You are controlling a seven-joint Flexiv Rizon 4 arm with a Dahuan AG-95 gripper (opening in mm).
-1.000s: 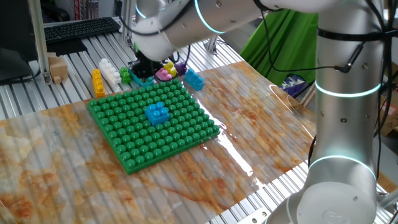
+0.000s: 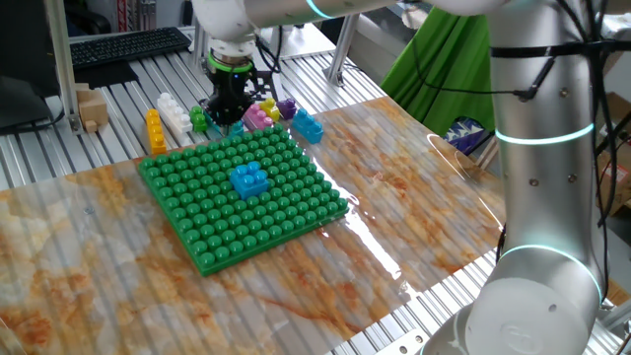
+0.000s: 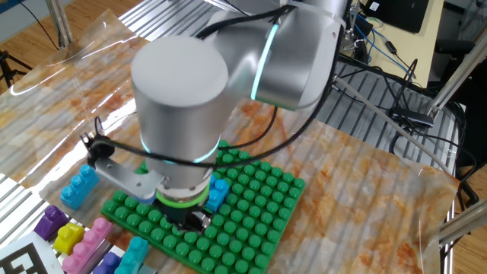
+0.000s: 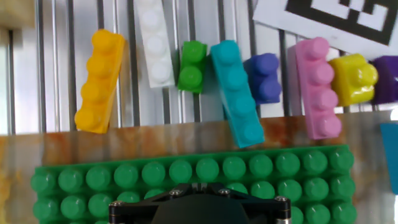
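A green studded baseplate (image 2: pixel 197 251) lies on the marbled sheet, with one blue brick (image 2: pixel 249 180) on its studs near the middle. My gripper (image 2: pixel 229 116) hangs pointing down near the plate's far edge, by the row of loose bricks. At the bottom of the wrist view, my gripper covers part of the plate's studs; the spacing of its fingers is unclear. That row includes orange (image 4: pixel 99 81), white (image 4: pixel 154 43), small green (image 4: pixel 192 67), teal (image 4: pixel 237 93), small indigo (image 4: pixel 263 78), pink (image 4: pixel 317 87), yellow (image 4: pixel 353 79) and purple (image 4: pixel 387 78) bricks.
Another blue brick (image 2: pixel 308 125) lies right of the row. Wooden blocks (image 2: pixel 92 106) and a keyboard (image 2: pixel 128 46) sit farther back. A printed marker sheet (image 4: pixel 273 15) lies behind the row. The marbled sheet (image 2: pixel 89 286) in front of the plate is clear.
The arm has moved, so my gripper now hangs more upright than it did about a second ago. Bricks and baseplate have not moved.
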